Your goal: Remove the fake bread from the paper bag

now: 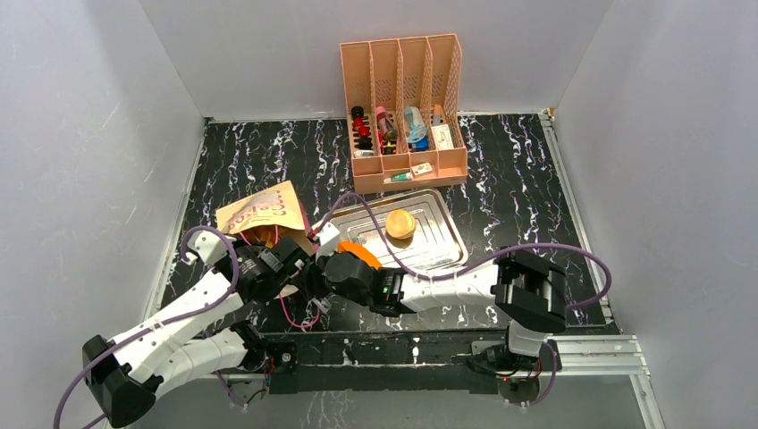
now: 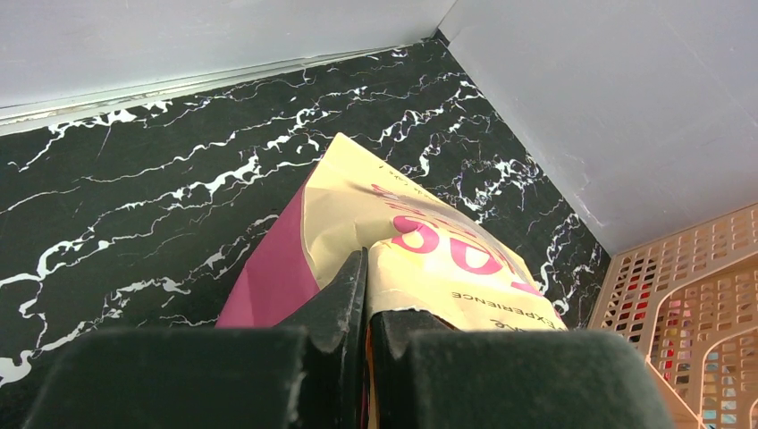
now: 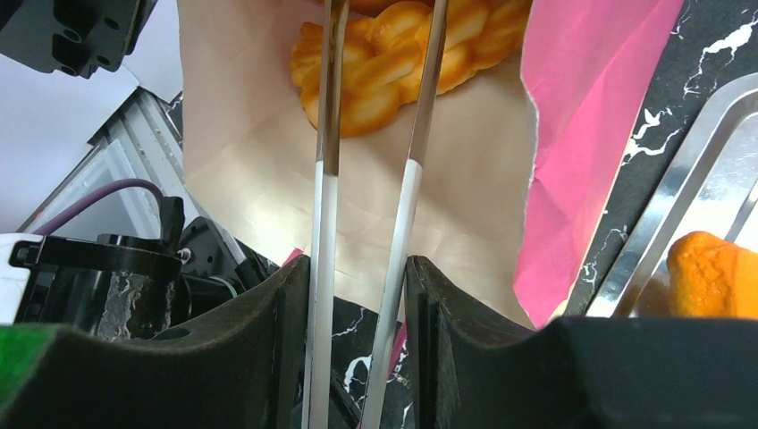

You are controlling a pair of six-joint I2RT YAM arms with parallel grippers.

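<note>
The paper bag, tan with pink sides, lies at left of the table in the top view. My left gripper is shut on a thin edge of its paper at the mouth. Inside the bag, in the right wrist view, a braided golden fake bread shows, with part of another brown piece above it. The long fingers of my right gripper reach into the bag and stand apart over the braided bread. Their tips run to the top edge of that view, so contact with the bread cannot be told.
A metal tray right of the bag holds a round bun and an orange piece, partly under the right arm. Behind stands a tan divided organizer with small items. The table's right side is clear.
</note>
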